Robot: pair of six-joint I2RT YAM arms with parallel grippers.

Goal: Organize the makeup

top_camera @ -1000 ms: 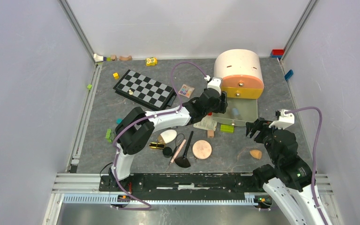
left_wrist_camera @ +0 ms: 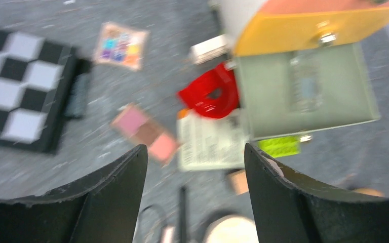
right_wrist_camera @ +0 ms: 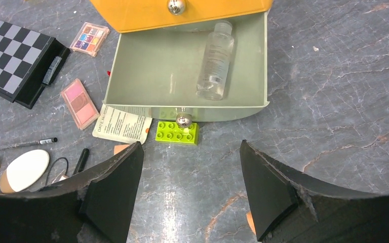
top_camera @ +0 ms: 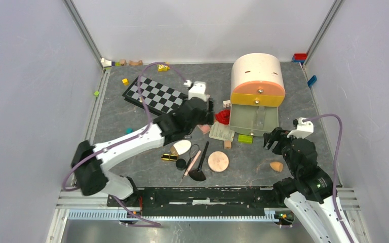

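Observation:
The organizer (top_camera: 257, 76) has its green bottom drawer (right_wrist_camera: 152, 66) pulled out, holding a clear bottle (right_wrist_camera: 214, 61). Left of it lie a pink blush palette (right_wrist_camera: 79, 103), an eyeshadow palette (right_wrist_camera: 88, 39) and a cream sachet (right_wrist_camera: 116, 126); brushes (top_camera: 197, 172) and a white oval item (right_wrist_camera: 28, 170) lie nearer the front. My left gripper, blurred in motion, is open above these items with nothing between its fingers. My right gripper is open and empty, in front of the drawer.
A checkered board (top_camera: 154, 95) lies back left, a red object (left_wrist_camera: 218, 96) beside the drawer, a green brick (right_wrist_camera: 177, 132) before it. A wooden disc (top_camera: 218, 161) is near the front. Bare tabletop lies right of the drawer (right_wrist_camera: 329, 101). Walls bound the sides.
My left arm has pulled back leftward from the drawer. My right arm has shifted very slightly.

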